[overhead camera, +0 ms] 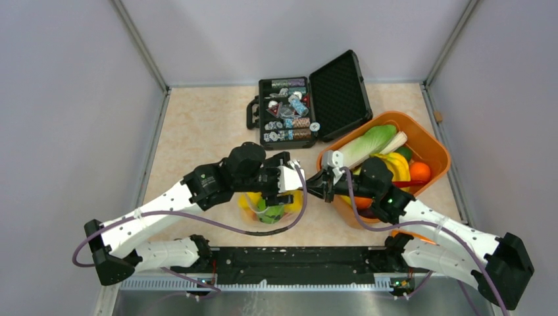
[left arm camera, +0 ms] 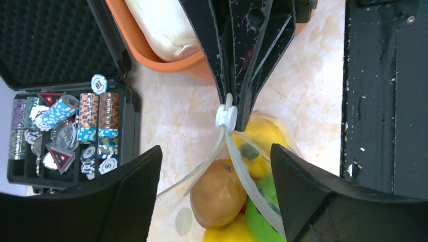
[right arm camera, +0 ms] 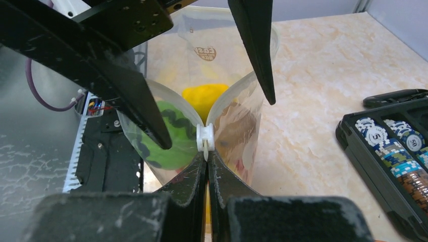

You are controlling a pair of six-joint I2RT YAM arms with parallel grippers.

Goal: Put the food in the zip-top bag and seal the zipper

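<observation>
The clear zip top bag holds a brown potato-like item, yellow food and green food. Its top gapes, and the two rims meet at a white zipper slider near one corner. Just past the slider, my right gripper is shut on the thin end of the bag's rim. My left gripper is open, its fingers spread on either side of the slider and rims without touching the slider. In the top view, the left arm covers much of the bag.
To the right stands an orange basket full of produce, with the right arm over its near-left side. An open black case of poker chips lies at the back. Bare tabletop shows at the left.
</observation>
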